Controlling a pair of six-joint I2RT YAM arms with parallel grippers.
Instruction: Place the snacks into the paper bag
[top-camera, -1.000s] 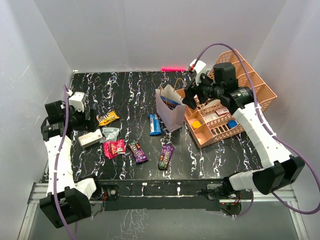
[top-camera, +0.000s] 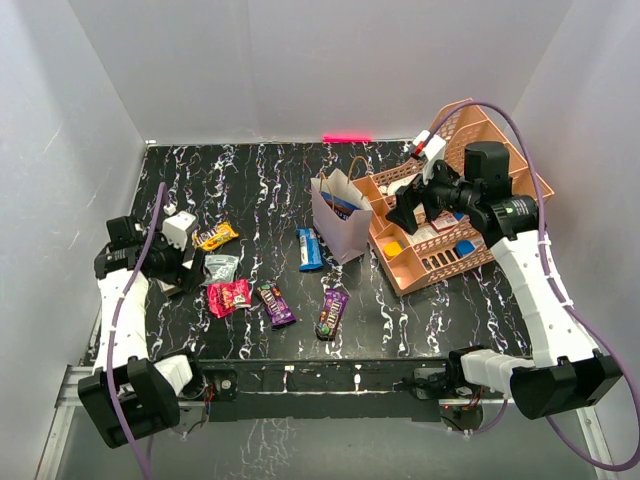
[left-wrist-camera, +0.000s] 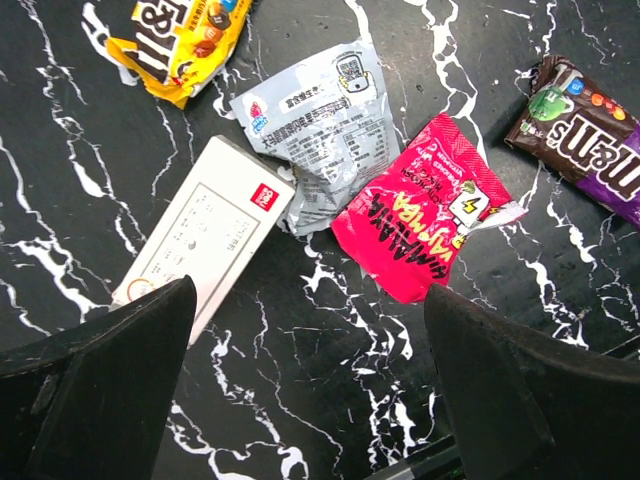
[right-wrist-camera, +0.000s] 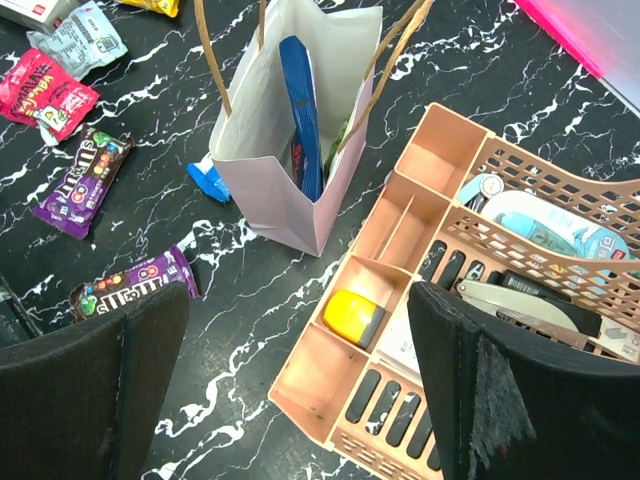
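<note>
The paper bag (top-camera: 340, 225) stands open mid-back, with blue packets (right-wrist-camera: 303, 120) inside. A blue packet (top-camera: 310, 249) lies beside it. Two purple M&M's packets (top-camera: 276, 304) (top-camera: 331, 313) lie nearer the front. My open left gripper (top-camera: 187, 263) hangs over a white box (left-wrist-camera: 200, 225), beside a silver pouch (left-wrist-camera: 325, 130), red packet (left-wrist-camera: 420, 215) and yellow M&M's packet (left-wrist-camera: 175, 50). My open right gripper (top-camera: 413, 200) is above the organizer, right of the bag, holding nothing.
The orange organizer (top-camera: 397, 280) with assorted items fills the back right. A pink strip (top-camera: 346, 137) lies at the back edge. Bare dark table (top-camera: 240, 165) is free at the back left.
My left gripper has moved right and down toward the front, over the white box. My right arm has moved to the right, away from the bag. The snacks are unmoved.
</note>
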